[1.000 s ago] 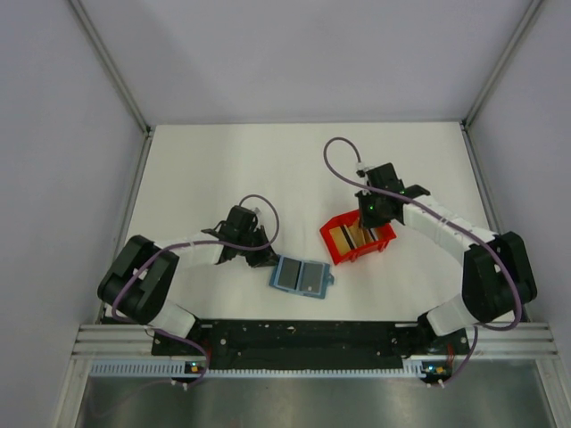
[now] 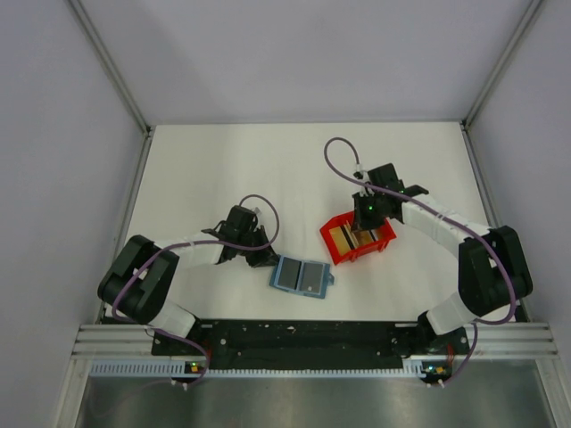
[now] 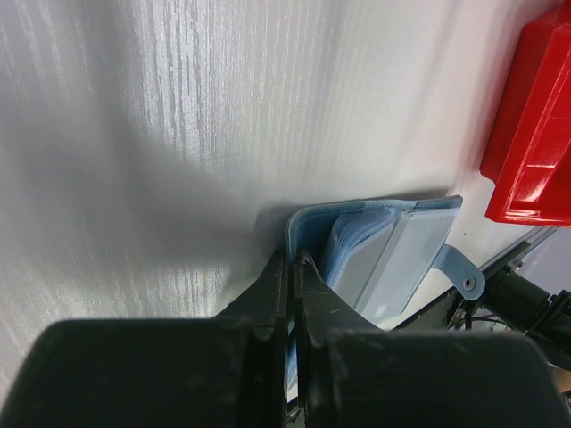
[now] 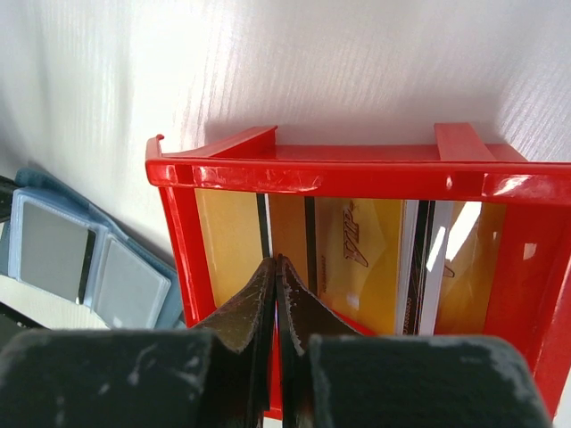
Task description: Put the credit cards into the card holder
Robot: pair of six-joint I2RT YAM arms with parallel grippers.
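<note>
The blue card holder (image 2: 300, 275) lies spread on the table, clear pockets up. In the left wrist view its near edge (image 3: 297, 234) runs in between the tips of my left gripper, which is shut on that thin cover. Several cards, some gold (image 4: 368, 250), stand on edge in a red tray (image 4: 375, 183). My right gripper is shut, its tips over the brown and gold cards at the tray's left part. No card shows between its fingers, which cover the lower part of the row.
The red tray's front and side walls rise around the cards. A small gap of bare table separates the tray from the holder (image 4: 134, 276). The back of the white table (image 2: 241, 160) is clear.
Over the last second my right gripper has shifted slightly left over the red tray. The left arm, holder and tray have stayed in place.
</note>
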